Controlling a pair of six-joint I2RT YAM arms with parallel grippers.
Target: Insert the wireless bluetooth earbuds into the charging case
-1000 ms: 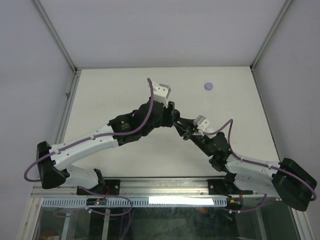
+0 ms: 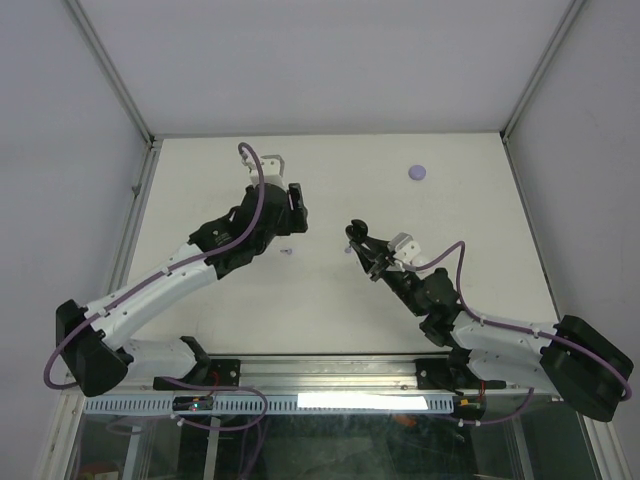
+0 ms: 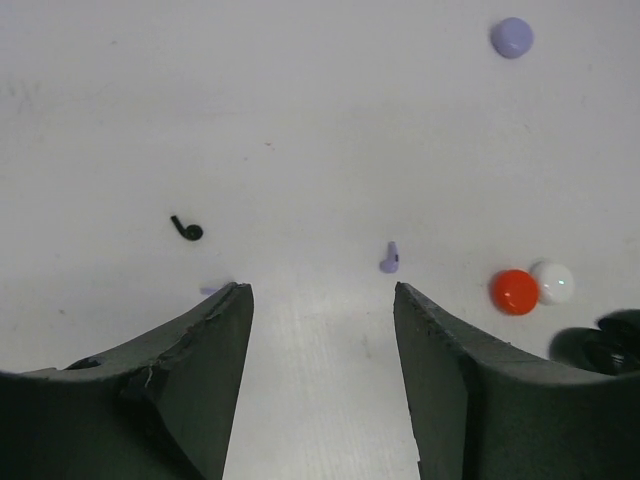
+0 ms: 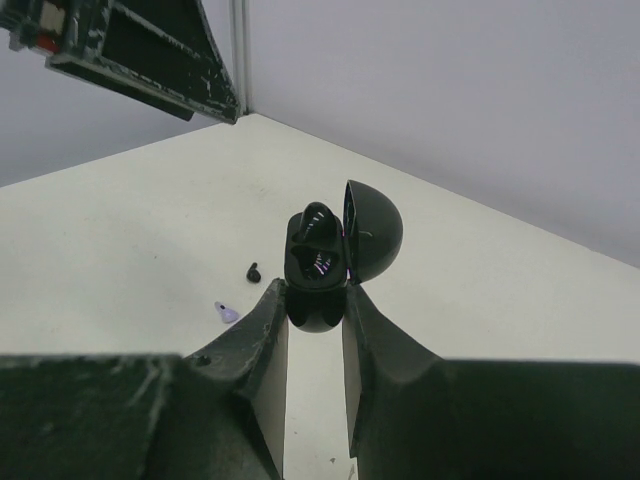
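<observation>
A black charging case (image 4: 316,270) with its round lid raised is clamped in my right gripper. A dark rounded shape rises from one side of its hollow; whether that is a seated earbud, I cannot tell. My left gripper is open and empty, up and to the left of the case in the top view (image 2: 298,208). A black earbud (image 3: 190,231) lies on the table, beyond the left fingertips. In the right wrist view the same black earbud (image 4: 253,272) lies past the case.
One purple earbud (image 3: 390,259) lies ahead of the left gripper; another purple earbud (image 3: 215,288) is partly hidden by a finger. A round purple object (image 2: 417,172) sits at the back right. Red (image 3: 515,292) and white (image 3: 553,282) round objects appear beside the right gripper.
The left gripper has pulled away from the case, moving left across the table. Two purple earbuds now show on the table in the top view. The right arm and case have stayed put.
</observation>
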